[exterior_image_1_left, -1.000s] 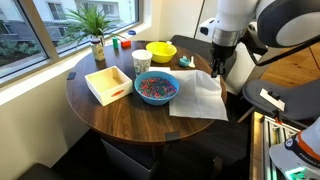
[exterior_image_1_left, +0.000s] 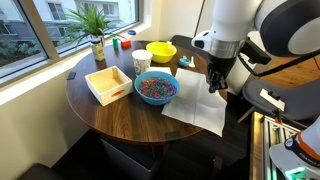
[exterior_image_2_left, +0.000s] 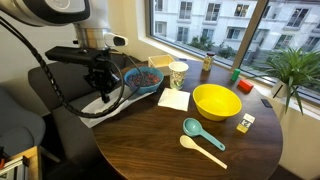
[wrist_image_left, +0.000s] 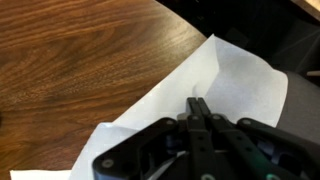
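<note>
My gripper (exterior_image_1_left: 214, 86) is low over a white paper sheet (exterior_image_1_left: 195, 108) near the table edge. In the wrist view its fingertips (wrist_image_left: 194, 104) are together, with the white sheet (wrist_image_left: 160, 100) directly beyond them. A crease runs through the sheet near the tips; whether any paper is pinched there is hard to see. In exterior view 2 the gripper (exterior_image_2_left: 96, 90) hangs above a white part of the paper (exterior_image_2_left: 97, 108) at the left, while another white piece (exterior_image_2_left: 174, 99) lies near the cup.
Beside the paper is a blue bowl of small multicoloured beads. A cream box (exterior_image_1_left: 108, 84), a patterned cup (exterior_image_1_left: 142, 62) and a yellow bowl (exterior_image_1_left: 160, 50) stand farther back. A teal spoon (exterior_image_2_left: 203, 133) and a pale spoon (exterior_image_2_left: 202, 149) lie on the table (exterior_image_2_left: 150, 150).
My gripper has come down and slightly left in exterior view 1. The paper's upper right part, raised toward the gripper earlier, now sits lower. The bowls, box and cup are unchanged.
</note>
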